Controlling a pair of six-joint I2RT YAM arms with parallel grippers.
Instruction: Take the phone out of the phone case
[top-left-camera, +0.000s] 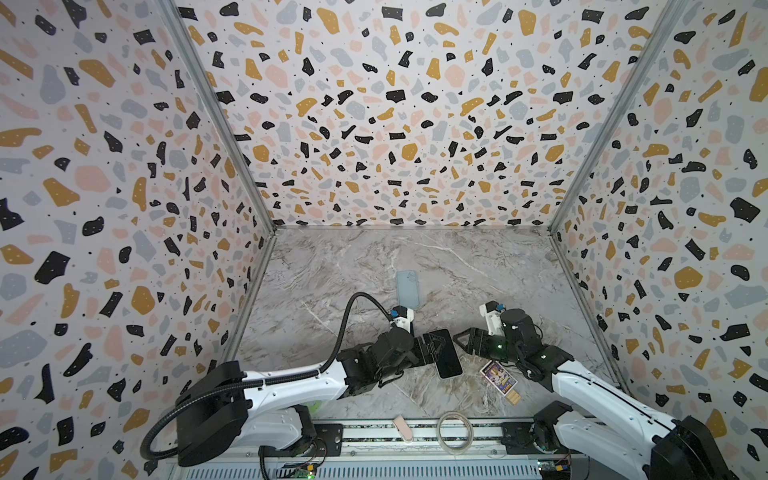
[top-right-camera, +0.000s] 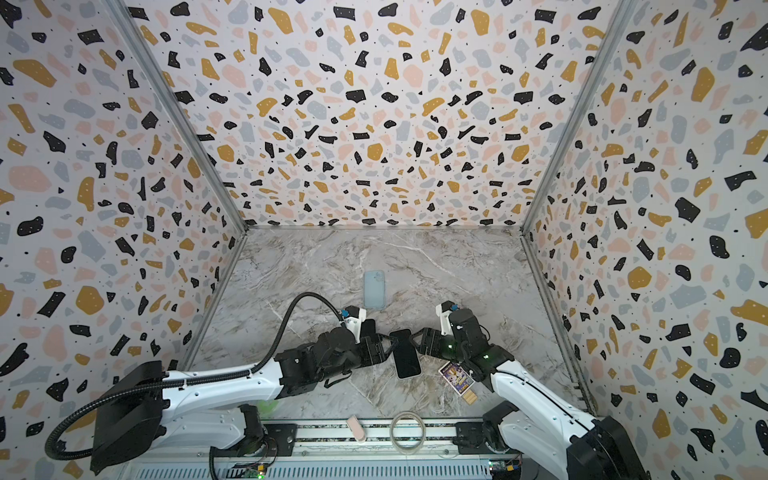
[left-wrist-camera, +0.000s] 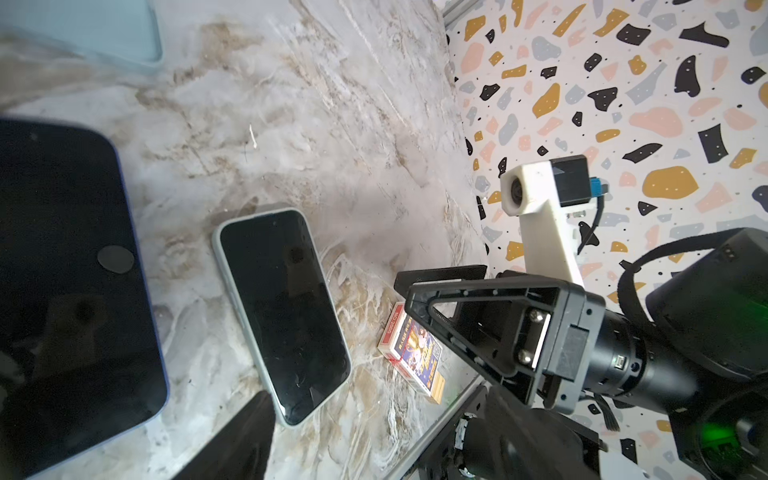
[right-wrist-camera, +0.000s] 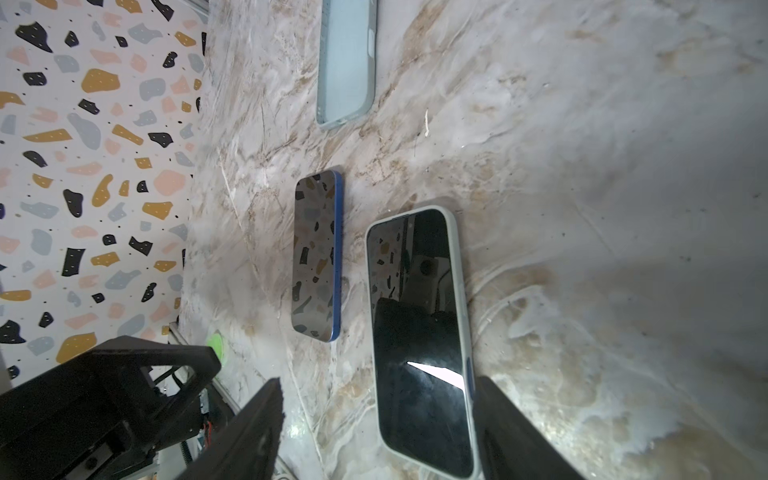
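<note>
A black-screened phone with a pale rim lies on the marble table between both grippers, seen also in the right wrist view (right-wrist-camera: 420, 336). A dark phone with a blue edge (right-wrist-camera: 314, 256) lies left of it. An empty light blue case (right-wrist-camera: 344, 64) lies farther back. My left gripper (top-left-camera: 429, 349) hovers just left of the pale-rimmed phone, open, nothing visible between its fingers. My right gripper (top-left-camera: 468, 340) hovers at that phone's right, its fingers apart with nothing seen between them.
A card box (top-left-camera: 498, 376) lies beside the right arm near the front. A pink object (top-left-camera: 402, 428) and a beige ring (top-left-camera: 454, 450) rest on the front rail. The table's back half is mostly clear.
</note>
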